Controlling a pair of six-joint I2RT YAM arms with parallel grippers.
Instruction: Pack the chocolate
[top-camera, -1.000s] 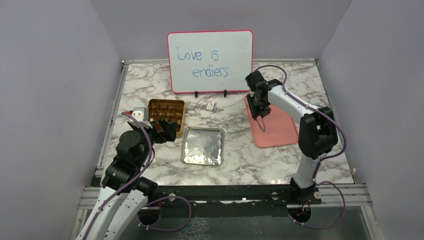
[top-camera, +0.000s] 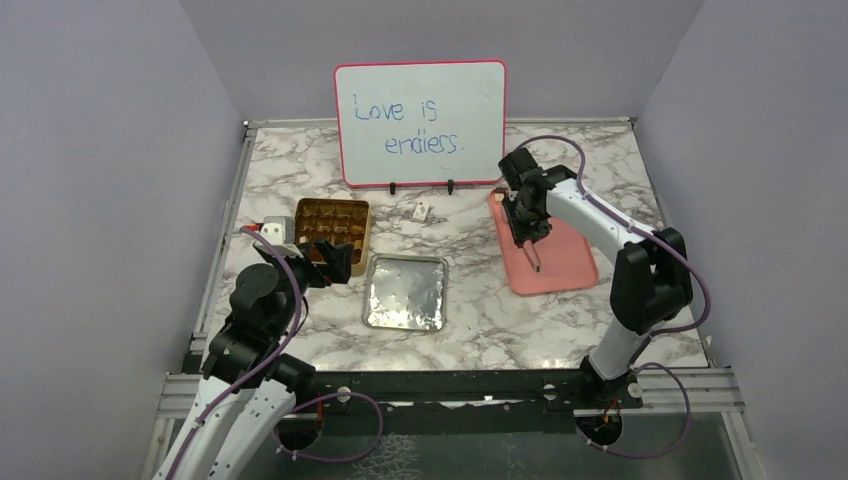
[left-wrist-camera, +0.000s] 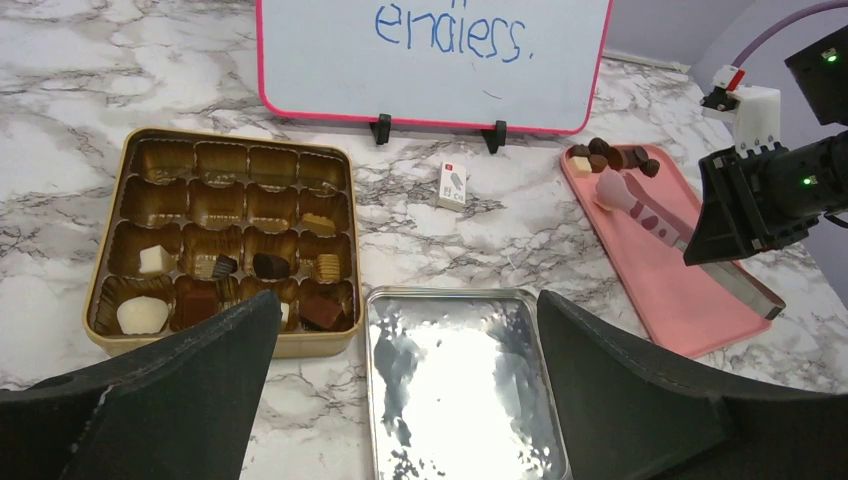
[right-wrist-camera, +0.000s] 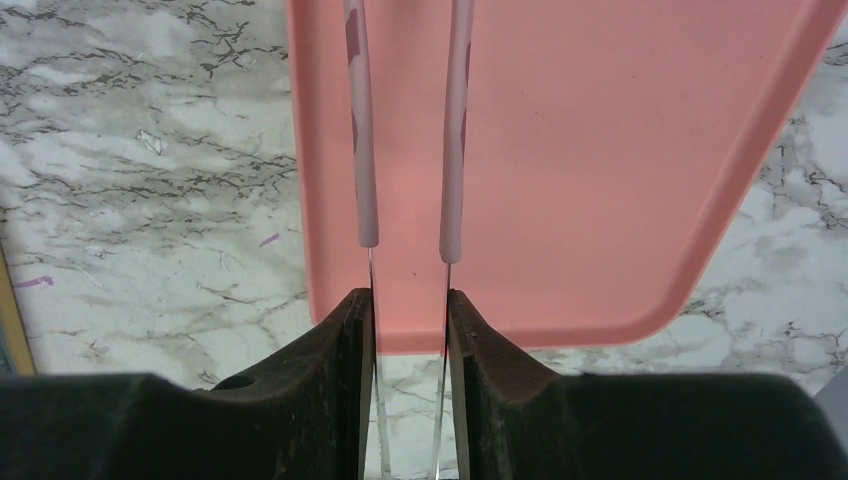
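My right gripper is shut on metal tongs with pink sleeves (right-wrist-camera: 362, 150), holding them above the pink tray (right-wrist-camera: 600, 210). The sleeved arms stand apart; their tips run out of the right wrist view. In the left wrist view, several chocolates (left-wrist-camera: 598, 148) lie at the tray's far end, near the sleeved end of the tongs (left-wrist-camera: 655, 224). The gold compartment box (left-wrist-camera: 228, 138) has chocolates in its two nearer rows, among them a round white one (left-wrist-camera: 142, 315); its far compartments look empty but for a tan chocolate at the right. My left gripper is open, its fingers (left-wrist-camera: 190, 385) near the box.
An empty silver tray (top-camera: 405, 290) sits between the gold box and the pink tray. Behind it lies a small white box (top-camera: 421, 211), in front of a whiteboard (top-camera: 420, 120) on black feet. Bare marble surrounds the silver tray.
My right gripper and the tongs have shifted slightly to the right over the pink tray. Something small at the tray's far left corner now shows more clearly. The left arm stays still.
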